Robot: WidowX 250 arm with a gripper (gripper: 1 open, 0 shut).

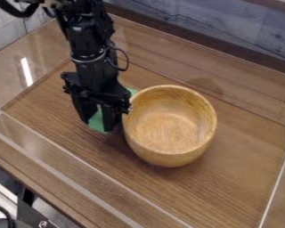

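The black robot gripper (100,102) reaches down at the centre-left of the camera view, shut on a green object (103,121) that is mostly hidden behind the fingers and sits at the left side of a light wooden bowl (178,125). The bowl's inside looks empty.
The wooden table (228,187) has free room to the right, at the front and at the back. A pale wall (228,31) runs along the back right, and dark cables lie beyond the table's left edge at the bottom.
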